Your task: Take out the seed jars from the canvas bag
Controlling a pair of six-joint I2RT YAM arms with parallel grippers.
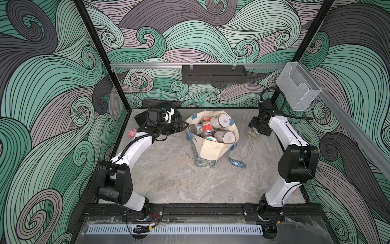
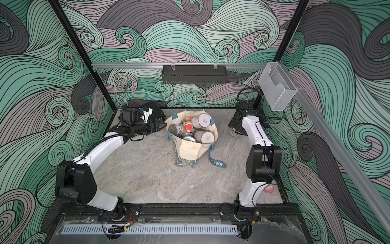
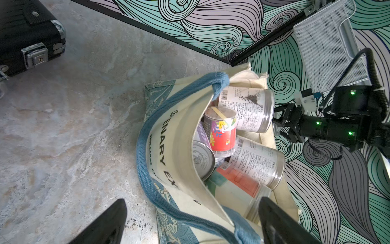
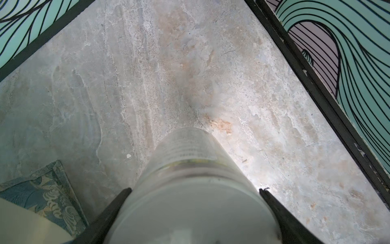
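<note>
The cream canvas bag (image 1: 211, 150) stands mid-table, full of jars and cans, among them a red-labelled one (image 3: 221, 136) and large white-labelled ones (image 3: 243, 105). My left gripper (image 1: 182, 125) is open at the bag's left rim, with nothing between its fingers; in the left wrist view the rim and contents lie between and beyond its fingertips. To the bag's right, a clear jar (image 4: 191, 203) is held between the fingers of my right gripper (image 1: 256, 127).
A black case (image 3: 28, 36) lies behind the left arm. A wire basket (image 1: 298, 87) hangs at upper right, and a dark box (image 1: 214, 74) on the back rail. The table's front is clear apart from the bag's blue strap (image 1: 237, 162) and a small pink item at the right corner.
</note>
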